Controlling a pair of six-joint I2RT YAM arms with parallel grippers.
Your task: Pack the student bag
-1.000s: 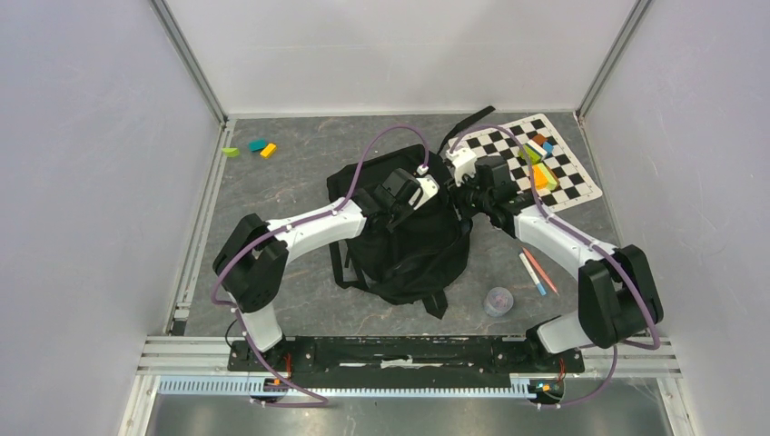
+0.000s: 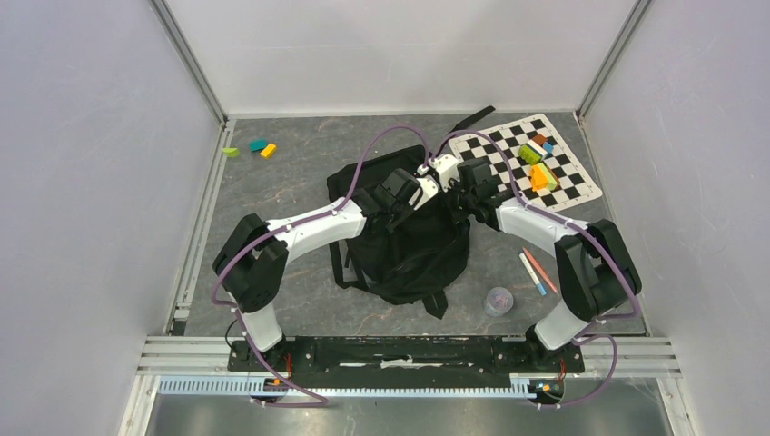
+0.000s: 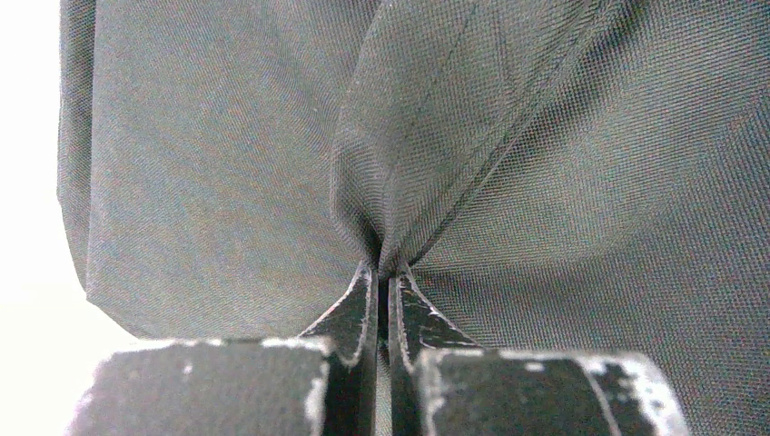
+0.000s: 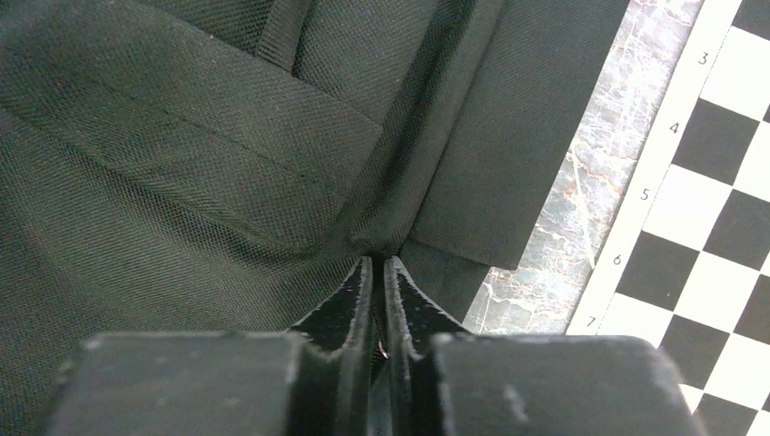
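Observation:
The black bag (image 2: pixel 418 259) lies in the middle of the table, its mouth spread between both arms. My left gripper is shut on the bag's fabric (image 3: pixel 227 200), which bunches into a fold between the fingertips. At the bag's right side my right gripper is shut, its tips touching a folded edge of the bag (image 4: pixel 272 163); I cannot tell whether any cloth is pinched there. In the top view, the wrists hide both pairs of fingertips.
A checkered board (image 2: pixel 581 182) bearing several coloured blocks (image 2: pixel 542 176) lies at the back right. Two pens (image 2: pixel 533 274) and a clear round container (image 2: pixel 498 302) are at the right front. A few small blocks (image 2: pixel 258 145) sit at the back left. The left side is mostly bare.
My right arm has shifted left, bringing its gripper closer to the bag's middle. The left arm has kept its place, and the bag looks nearly the same.

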